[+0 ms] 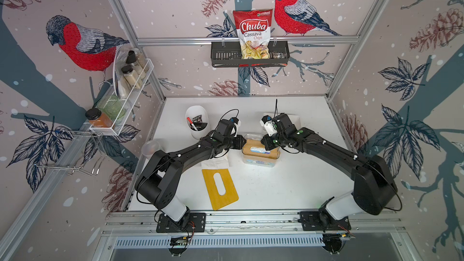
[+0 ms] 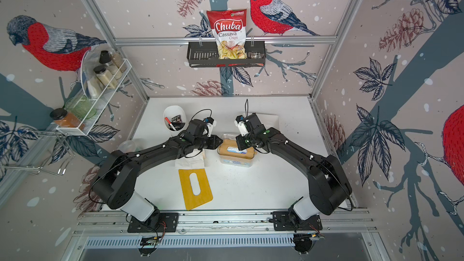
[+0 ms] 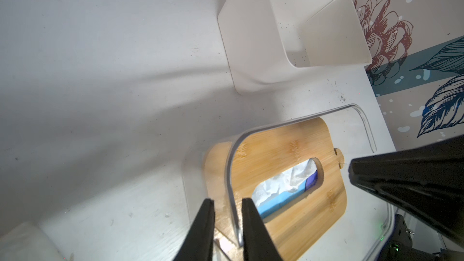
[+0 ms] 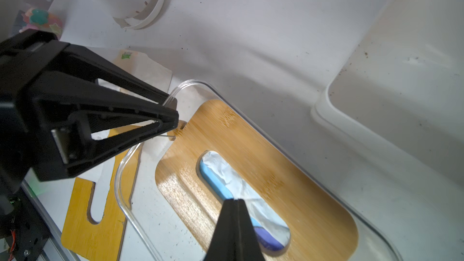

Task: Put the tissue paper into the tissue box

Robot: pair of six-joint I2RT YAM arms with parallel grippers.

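Note:
The tissue box [image 4: 223,116] is a clear plastic tub with a wooden board inside, cut with a long rounded slot. White tissue paper [image 4: 241,191] lies in that slot, beside blue and purple wrapping. My left gripper is shut on the tub's clear rim at the left end. Over the slot, my right gripper is shut with nothing between its fingers; the tissue is outside them. From above, the right gripper partly hides the box's right side.
A white open bin [image 3: 294,43] stands behind the box. A yellow board [image 1: 220,189] lies at front left, with a white bucket [image 1: 197,120] at back left. The tabletop in front of the box is clear.

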